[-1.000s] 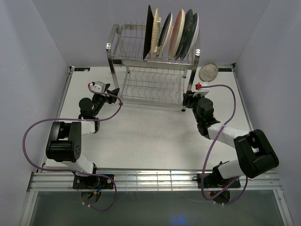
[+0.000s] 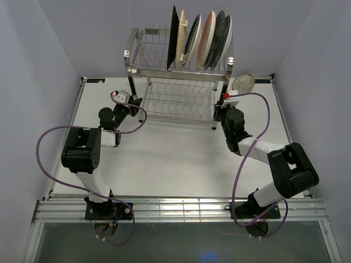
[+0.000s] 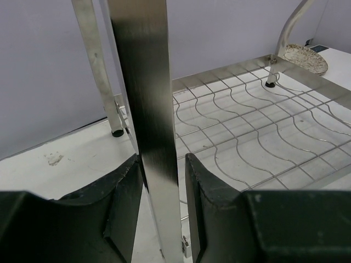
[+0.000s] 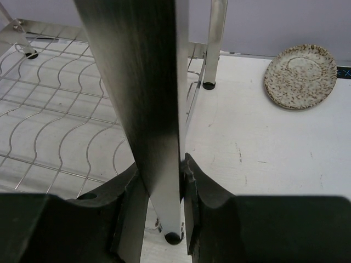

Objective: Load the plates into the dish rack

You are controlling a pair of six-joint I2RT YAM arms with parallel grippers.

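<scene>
A metal two-tier dish rack (image 2: pixel 181 73) holds several upright plates (image 2: pixel 206 41) on its upper tier; the lower tier is empty. My left gripper has its fingers around the rack's left front post (image 3: pixel 148 66), part open as far as shows. My right gripper is shut on the rack's right front post (image 4: pixel 145 82). A speckled plate (image 4: pixel 300 76) leans against the back wall behind the rack, to its right.
Grey walls (image 2: pixel 38 66) enclose the white work surface (image 2: pixel 164 159) on the sides and back. The middle of the surface in front of the rack is clear.
My left gripper has moved right onto the left post. My right gripper has moved slightly toward the back onto the right post. The rack and plates look unmoved.
</scene>
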